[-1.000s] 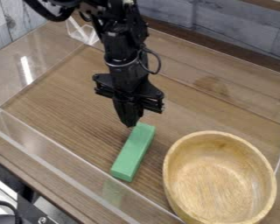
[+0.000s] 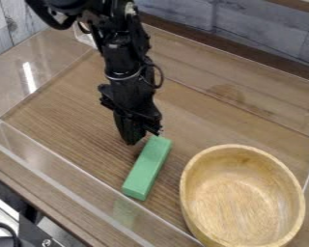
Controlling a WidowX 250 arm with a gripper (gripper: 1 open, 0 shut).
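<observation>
A green rectangular block [image 2: 146, 169] lies on the wooden table near the lower middle. The black robot arm reaches down from the top, its gripper [image 2: 134, 134] low at the upper end of the block. The gripper looks shut; whether it touches the block is hard to tell.
A large round wooden bowl [image 2: 241, 198] sits at the lower right, beside the block. The table [image 2: 61, 116] is clear to the left and upper right. A dark gap runs along the left edge.
The gripper has shifted slightly left and swivelled over the last second, staying by the upper end of the block. The block stays about where it was.
</observation>
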